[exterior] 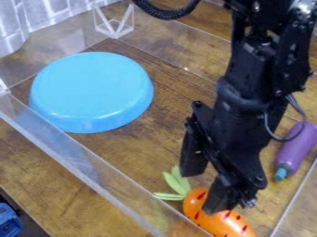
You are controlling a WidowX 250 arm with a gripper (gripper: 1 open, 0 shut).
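Observation:
My black gripper (pixel 221 185) hangs low over a toy orange carrot (pixel 225 223) with green leaves at the front of the wooden surface. Its tips are just above or at the carrot's upper part; I cannot tell if they touch. The fingers look apart, with no object clearly between them. The gripper hides part of the surface behind it.
A blue disc (pixel 91 85) lies at the left. A purple toy (pixel 292 147) lies at the right, partly behind the gripper. Clear plastic walls bound the area; a blue object (pixel 7 222) lies outside at bottom left. Bare wood shows between disc and carrot.

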